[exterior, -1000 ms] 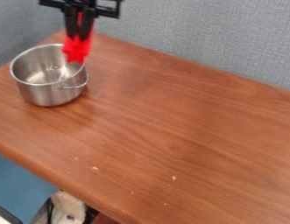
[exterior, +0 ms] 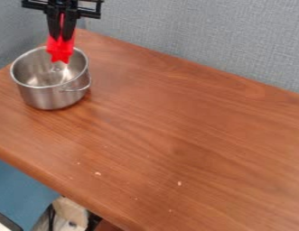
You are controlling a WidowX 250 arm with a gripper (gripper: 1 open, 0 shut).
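A black gripper (exterior: pixel 61 34) at the top left is shut on a red object (exterior: pixel 60 49), star-like at its lower end, held over the mouth of a steel pot (exterior: pixel 49 90). The object's lower part overlaps the pot's back rim and interior in this view; whether it touches the pot cannot be told.
The wooden table (exterior: pixel 188 135) is clear to the right of the pot. A grey wall (exterior: pixel 200 36) runs behind it. Below the table's near left edge are a blue surface and some clutter.
The gripper and red object have moved left from beside the pot's right rim to over its opening. The pot looks unmoved.
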